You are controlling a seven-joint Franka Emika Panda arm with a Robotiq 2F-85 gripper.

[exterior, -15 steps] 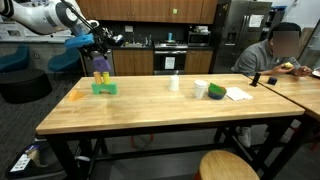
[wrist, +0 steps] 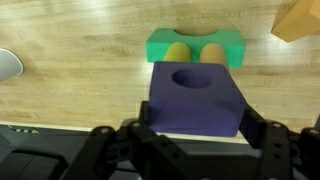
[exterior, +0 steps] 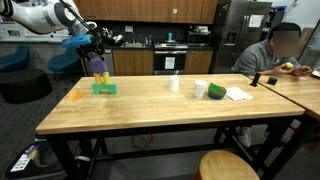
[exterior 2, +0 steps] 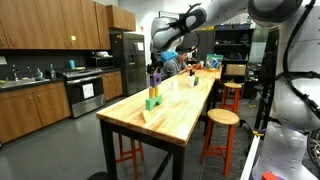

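Note:
A purple block (wrist: 195, 100) with a round hollow in its face lies between the fingers of my gripper. The gripper looks shut on it, one finger at each side. Below the block, two yellow upright pieces (wrist: 212, 54) stand on a green base (wrist: 160, 46). In exterior view 1, the purple block (exterior: 98, 66) is right over the yellow pieces (exterior: 102, 78) and the green base (exterior: 104, 88) near the table's left end. Whether it touches their tops is hard to tell.
An orange-tan piece (wrist: 299, 20) lies on the wooden table near the base. Farther right stand white cups (exterior: 201, 89), a green bowl (exterior: 217, 91) and a white sheet (exterior: 237, 93). The table's front middle is clear. A person (exterior: 272, 55) sits at the far right.
My gripper and the purple block have come down slightly, and the block now covers more of the yellow pieces. The green base has stayed in place.

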